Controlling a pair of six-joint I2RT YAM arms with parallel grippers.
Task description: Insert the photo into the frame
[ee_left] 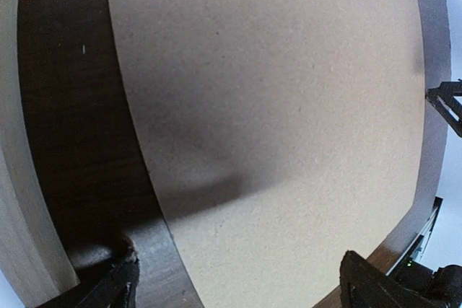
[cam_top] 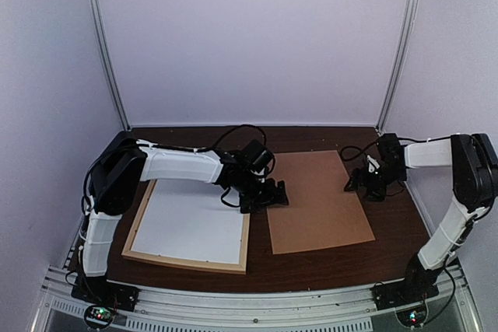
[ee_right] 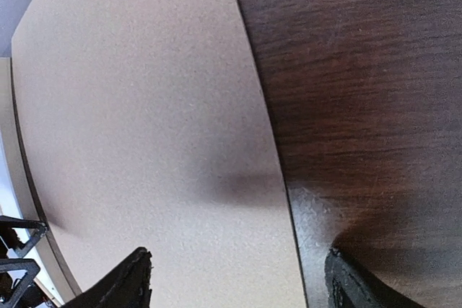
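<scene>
A brown square sheet [cam_top: 311,219] lies flat on the dark table, right of the wooden frame [cam_top: 184,263], whose inner area is white. My left gripper [cam_top: 264,201] stands open low over the gap between frame and sheet; in its wrist view its fingertips straddle the sheet's left edge. My right gripper [cam_top: 356,184] is at the sheet's right edge; in the right wrist view its parted fingertips straddle that edge, with the sheet [ee_right: 151,120] lying beneath. I cannot tell whether either touches it.
Pale walls enclose the table at back and sides. Bare dark table [cam_top: 397,246] shows right of the sheet and along the front, with a metal rail [cam_top: 257,297] at the front edge.
</scene>
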